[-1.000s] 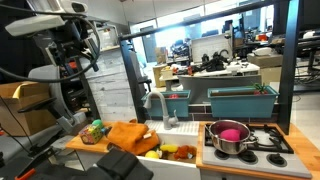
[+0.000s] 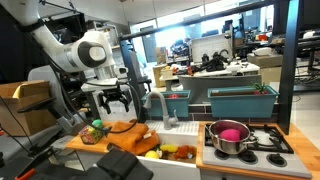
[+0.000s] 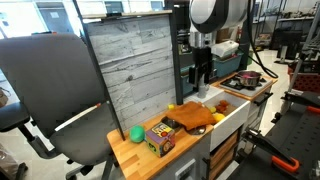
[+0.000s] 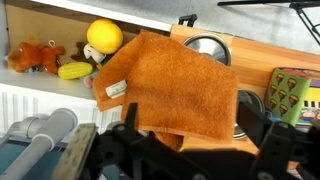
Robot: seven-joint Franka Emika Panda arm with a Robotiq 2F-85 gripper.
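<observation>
An orange cloth (image 4: 185, 88) lies spread over the counter and the drawer's edge, with a small white tag near one side. Above it hangs my gripper (image 2: 117, 110), pointing down. In the wrist view the gripper shows its two dark fingers well apart at the lower edge, nothing between them. The same cloth (image 3: 190, 115) lies below the gripper (image 3: 201, 85) in the second exterior view; a gap between them seems to show there.
Beside the cloth an open drawer holds a yellow lemon (image 4: 104, 36) and toy food. Round metal lids (image 4: 209, 47) lie partly beneath the cloth. A colourful box (image 4: 288, 95) stands nearby. The sink faucet (image 2: 158, 105) rises close by; a pot (image 2: 229, 137) sits on the stove.
My arm has come down and toward the cloth from high at the upper left of the first exterior view. The cloth and the other things stay in place.
</observation>
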